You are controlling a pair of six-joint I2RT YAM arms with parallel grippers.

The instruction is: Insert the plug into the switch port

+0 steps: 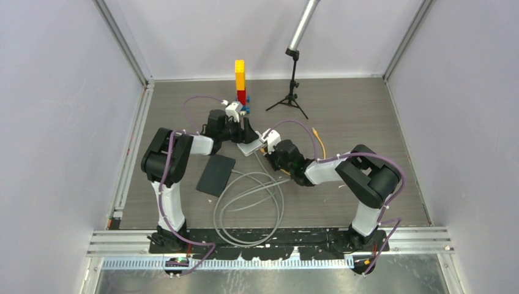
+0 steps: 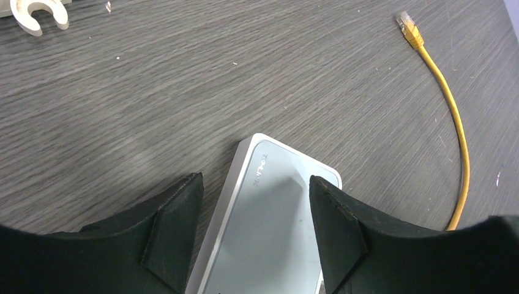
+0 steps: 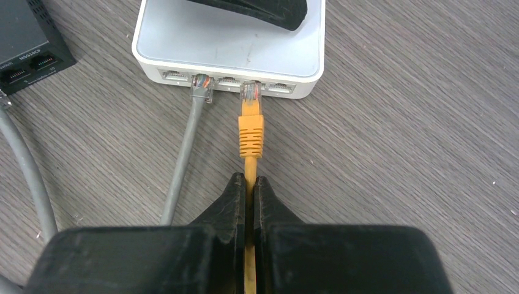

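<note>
The white switch (image 2: pixel 257 239) is between the fingers of my left gripper, which is shut on it. In the right wrist view, the switch (image 3: pixel 226 49) has a grey cable (image 3: pixel 183 153) plugged into one port. The yellow cable's clear plug (image 3: pixel 251 92) is at a port to the right of it; how deep it sits is hard to tell. My right gripper is shut on the yellow cable (image 3: pixel 250 138), below its boot.
A dark box (image 3: pixel 24 43) with ports lies beside the switch. Grey cable loops cover the front table. A tripod (image 1: pixel 291 98) and stacked coloured blocks (image 1: pixel 240 79) stand behind. The yellow cable's other end (image 2: pixel 416 37) lies loose.
</note>
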